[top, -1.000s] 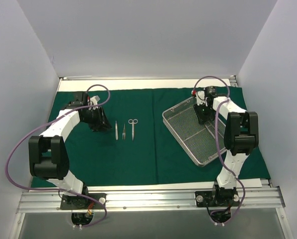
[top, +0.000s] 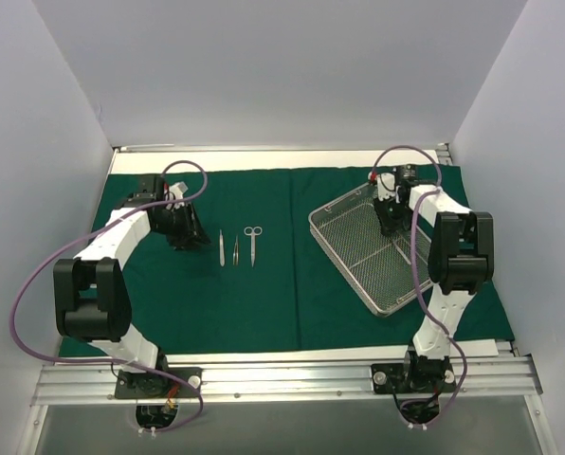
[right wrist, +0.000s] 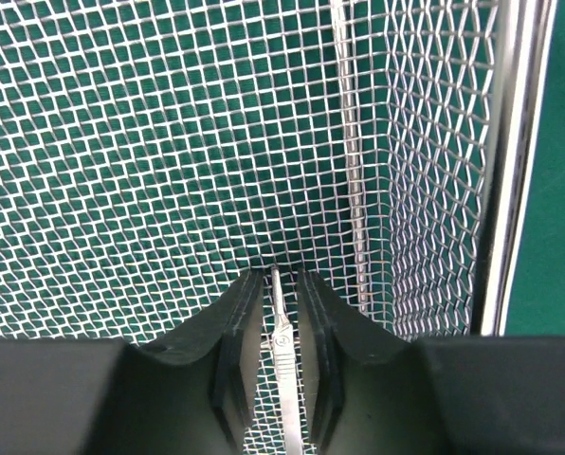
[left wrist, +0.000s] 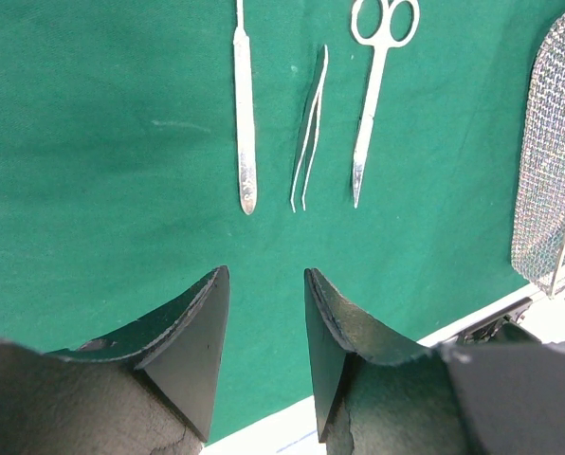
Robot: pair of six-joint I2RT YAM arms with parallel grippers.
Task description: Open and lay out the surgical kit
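Observation:
On the green cloth point(top: 197, 308) lie a scalpel handle point(left wrist: 245, 123), tweezers point(left wrist: 311, 128) and scissors point(left wrist: 369, 114), side by side. My left gripper is open over bare cloth beside them, its fingers empty. A wire mesh tray point(top: 358, 256) rests on the right part of the cloth. Inside it lies another slim metal tool point(right wrist: 284, 360) with a thin tip. My right gripper is low over this tool, its fingers parted by a narrow gap with the tool showing between them. Whether they touch it is hidden.
The tray's raised metal rim point(right wrist: 510, 171) runs along the right of the right wrist view. A thin rod point(right wrist: 352, 142) crosses the mesh floor near that wall. Cloth between the scissors and the tray is clear.
My right gripper has shifted slightly to the right within the tray. The left arm and the laid-out tools look unmoved.

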